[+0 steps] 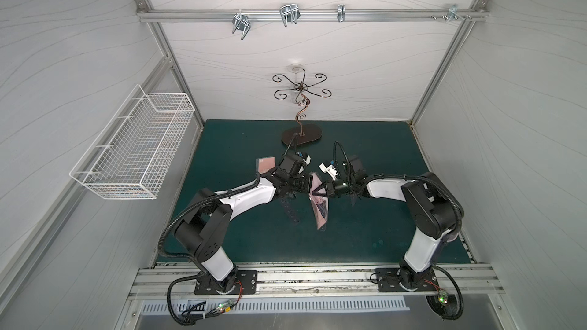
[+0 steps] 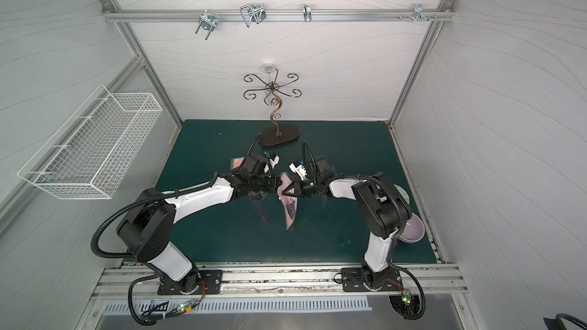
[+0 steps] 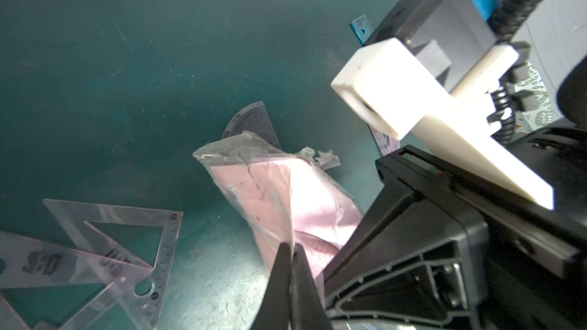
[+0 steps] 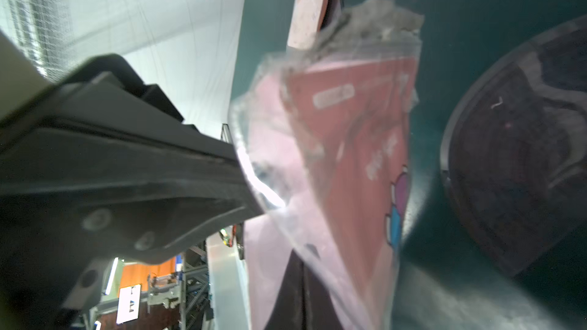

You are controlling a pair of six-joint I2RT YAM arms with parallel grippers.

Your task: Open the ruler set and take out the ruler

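Note:
A clear plastic pouch with a pink card inside [image 3: 250,177] hangs creased between my two arms at mid-table. In the left wrist view its fold runs down into my left gripper, which is shut on it. Seen from the right wrist, the pouch [image 4: 360,177] spreads to both sides of my right gripper, whose closed fingertips pinch its film. Out on the mat lie transparent set squares [image 3: 165,256] and a protractor [image 4: 513,159], partly cropped or covered in these views. A teal ruler piece [image 3: 362,27] and a pinkish strip [image 3: 386,141] show beyond the right gripper.
Another pink card [image 1: 266,164] lies behind my left arm. The scroll stand [image 1: 301,133] is at the back, a wire basket [image 1: 137,146] on the left wall. A pink bowl [image 2: 412,228] sits by the right edge. The front mat is clear.

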